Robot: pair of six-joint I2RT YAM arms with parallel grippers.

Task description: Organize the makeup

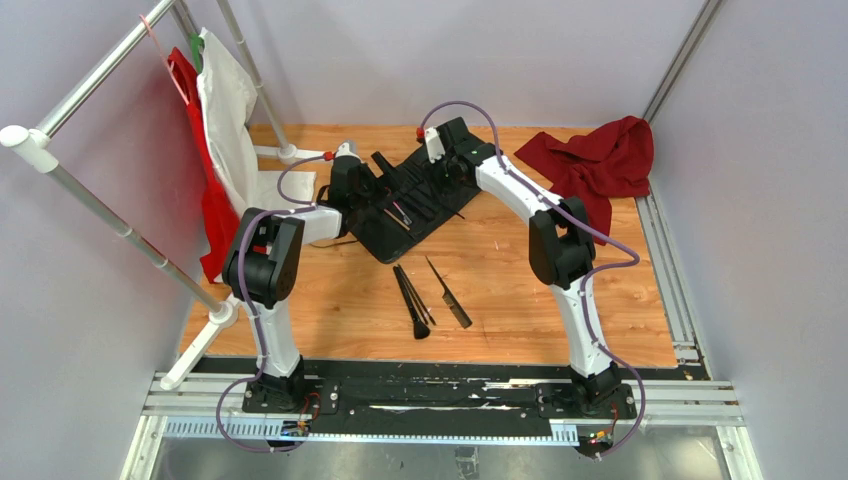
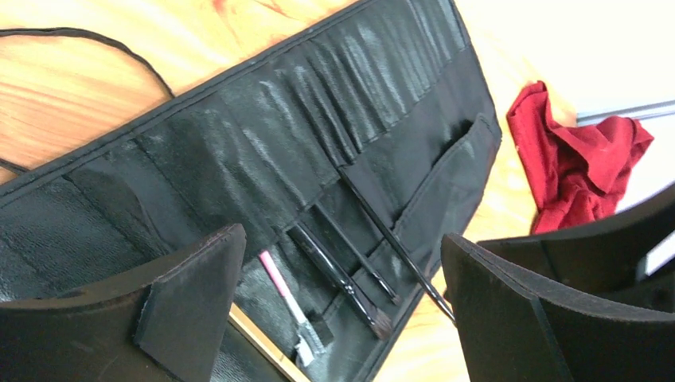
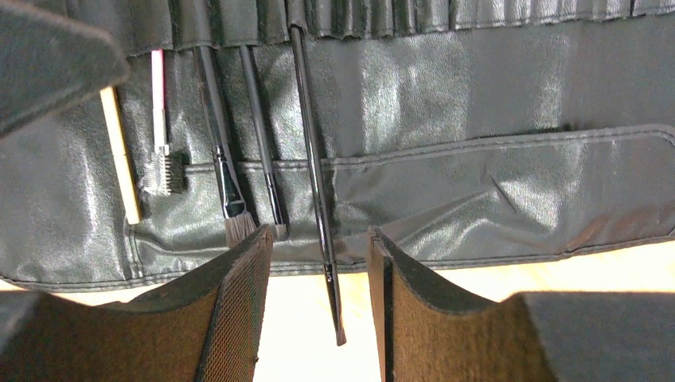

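Note:
The black brush roll (image 1: 385, 238) lies open and slanted across the back of the table. In the right wrist view, its pocket row holds a tan stick (image 3: 119, 155), a pink-handled spoolie (image 3: 159, 119), a flat brush (image 3: 216, 143), a short thin brush (image 3: 260, 127) and a long thin brush (image 3: 313, 143), whose tip passes the roll's edge. My right gripper is open, with that long brush's lower end showing between its fingers. Over the roll's left part, my left gripper stands open and empty. Loose on the table are a fluffy black brush (image 1: 409, 300) and a comb (image 1: 455, 307).
Thin sticks lie against the fluffy brush. A dark red cloth (image 1: 605, 165) is heaped at the back right. A white rack (image 1: 180, 262) with hanging clothes stands on the left. The front right of the table is bare. A dark cord (image 2: 87, 34) runs beside the roll.

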